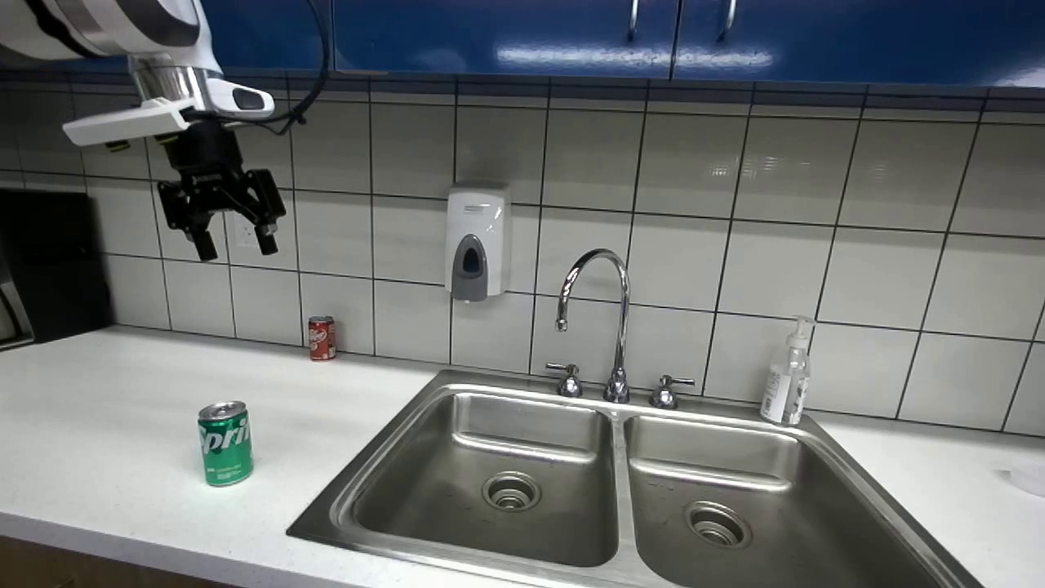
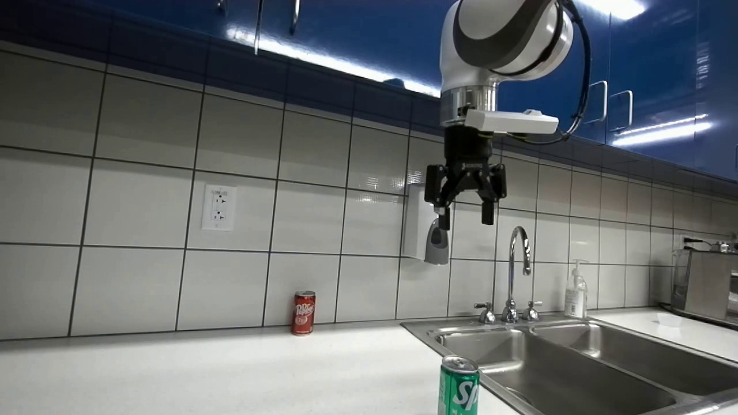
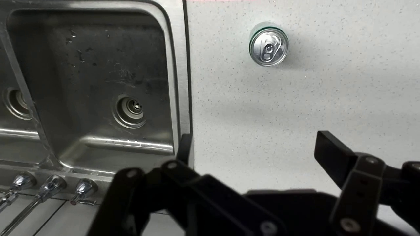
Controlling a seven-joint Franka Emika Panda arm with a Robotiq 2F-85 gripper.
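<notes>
My gripper [image 1: 235, 249] hangs open high over the counter in exterior view 1, nothing between its fingers. Upright on the counter well below it stands a green Sprite can [image 1: 226, 446]. Seen from above in the wrist view, the Sprite can [image 3: 268, 46] is beyond the fingertips and apart from them, right of the sink. A smaller-looking red Dr Pepper can [image 2: 302, 313] stands upright near the tiled wall in exterior view 2; the wrist view does not show it. The lower part of the Sprite can [image 2: 459, 387] is cut off by that frame's bottom edge.
A double steel sink [image 1: 619, 470] with a tall faucet [image 1: 624, 323] takes up the counter's right side. A soap dispenser [image 1: 477, 242] is fixed to the wall, and a pump bottle [image 1: 786, 377] stands behind the sink. Around both cans the counter is clear.
</notes>
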